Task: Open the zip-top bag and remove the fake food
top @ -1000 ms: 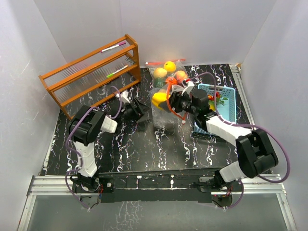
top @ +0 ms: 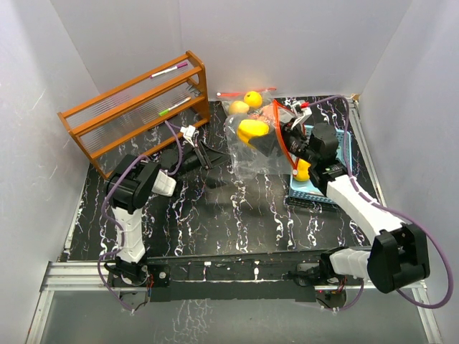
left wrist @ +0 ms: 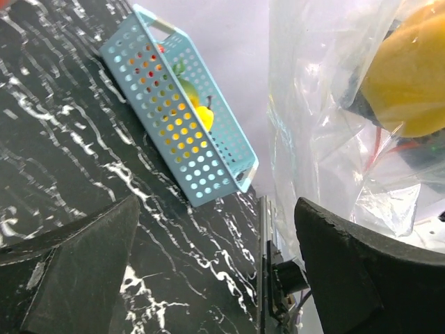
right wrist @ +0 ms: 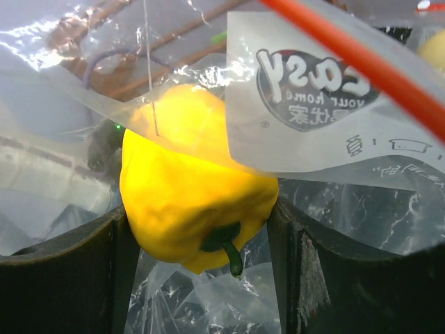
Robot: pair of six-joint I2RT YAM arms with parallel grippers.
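My right gripper [top: 285, 132] is inside a clear zip top bag [top: 247, 161] with an orange zip edge, its fingers on either side of a yellow fake bell pepper [right wrist: 195, 188], which is lifted with the bag around it. In the right wrist view both fingertips touch the pepper's sides. My left gripper [top: 214, 158] stands open left of the bag, with nothing between its fingers; the bag hangs beside it in the left wrist view. More bagged fake fruit, including a yellow one [top: 252, 99], lies at the back.
A blue basket [top: 308, 190] holding colourful produce stands on the right, partly under my right arm. A wooden rack [top: 133, 100] with markers stands at the back left. The front middle of the dark table is clear.
My right gripper has moved right, with the bag and yellow pepper shifting along with it. My left gripper has shifted slightly right and appears more clearly open.
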